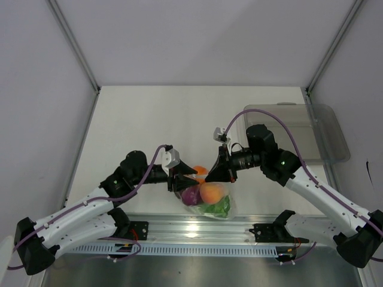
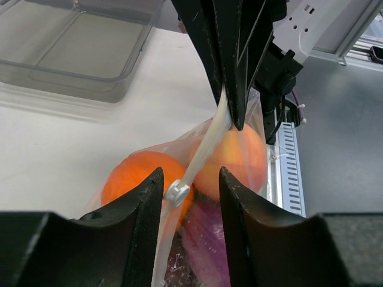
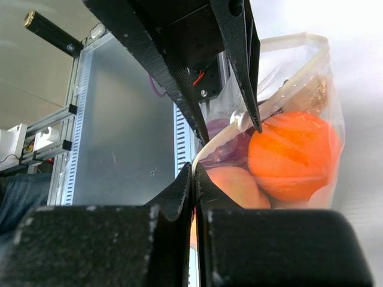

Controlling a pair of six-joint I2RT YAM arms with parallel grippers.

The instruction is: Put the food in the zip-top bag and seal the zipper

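Observation:
A clear zip bag [image 1: 225, 204] holds an orange fruit [image 3: 292, 155], a peach-coloured fruit [image 1: 212, 193], a purple item [image 1: 191, 195] and leafy greens [image 1: 217, 207]. Its whitish zipper strip [image 2: 206, 143] runs along the top, with a pale slider [image 2: 177, 191] on it. My left gripper is part open, one finger on each side of the strip near the slider; the right wrist view shows the slider [image 3: 241, 121] between its fingertips, though contact is unclear. Farther along, my right gripper is shut on the strip's end.
An empty clear container [image 1: 281, 128] stands at the back right of the white table. The back and left of the table are otherwise bare. A metal rail [image 1: 191, 221] runs along the front edge, close to the bag.

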